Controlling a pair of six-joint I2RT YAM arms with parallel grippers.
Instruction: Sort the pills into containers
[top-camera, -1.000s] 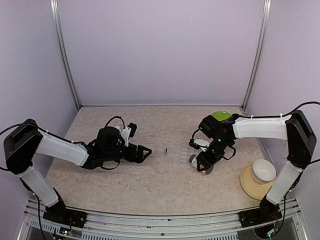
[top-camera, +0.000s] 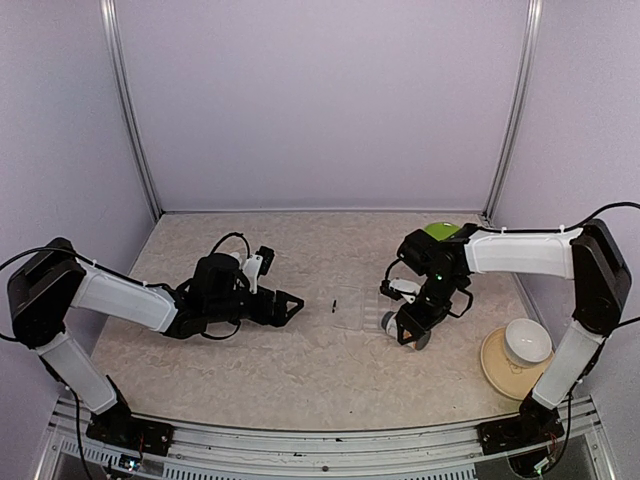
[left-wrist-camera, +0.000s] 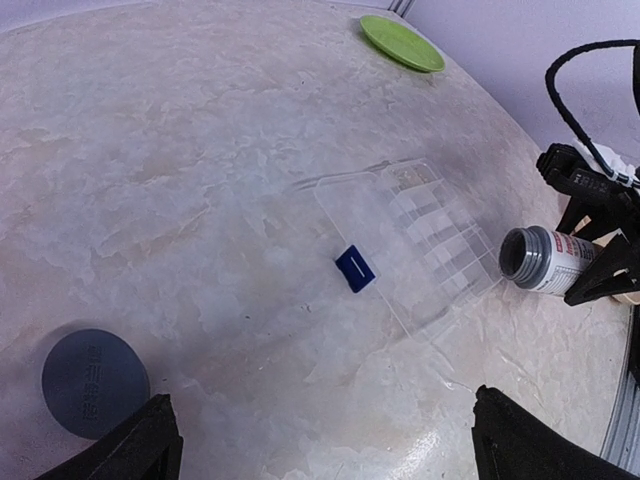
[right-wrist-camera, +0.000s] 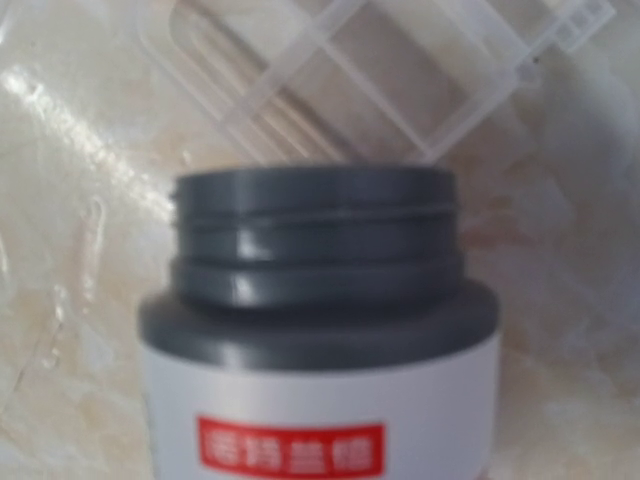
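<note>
My right gripper (top-camera: 405, 330) is shut on a white bottle (left-wrist-camera: 570, 262) with a dark grey threaded neck. It lies tilted nearly on its side, uncapped, its mouth facing the clear plastic box (left-wrist-camera: 425, 240). In the right wrist view, the neck of the bottle (right-wrist-camera: 320, 240) overlaps the edge of the compartment box (right-wrist-camera: 330, 60). The box lies open on the table with a dark blue tab (left-wrist-camera: 355, 268) on its near-left side. My left gripper hangs open and empty, left of the box. No pills can be made out.
A round dark cap (left-wrist-camera: 95, 385) lies on the table near my left fingers. At the far right sit a white bowl (top-camera: 528, 342) and a tan plate (top-camera: 498, 372); a green plate (left-wrist-camera: 402, 43) is at the back. The front middle of the table is clear.
The clear box has shifted very slightly toward the front. My right gripper and bottle have moved a touch to the right; the left arm has stayed still.
</note>
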